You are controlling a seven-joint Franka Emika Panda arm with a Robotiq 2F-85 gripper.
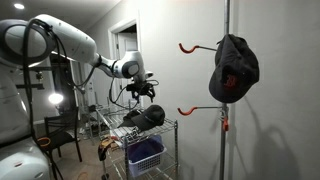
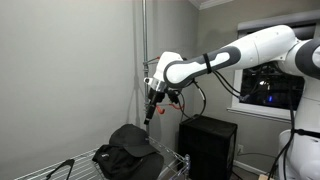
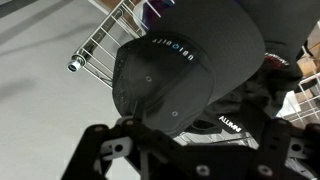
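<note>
A black cap with pale lettering [image 3: 165,85] lies on top of the wire rack, its brim toward the upper right in the wrist view. Beside and partly under it is more black headwear [image 3: 230,115] with white "ALUMNI" text. Above this pile hangs my gripper [image 1: 140,96], apart from it and pointing down, its fingers open and nothing between them. Another dark cap with a red logo [image 1: 235,72] hangs from the upright pole at the right of exterior view 1.
Red-tipped hooks [image 1: 196,48] stick out from the pole [image 1: 224,140]. A blue-purple basket [image 1: 146,150] sits on the rack's lower shelf. In exterior view 2, a black cabinet [image 2: 205,148] stands behind the rack.
</note>
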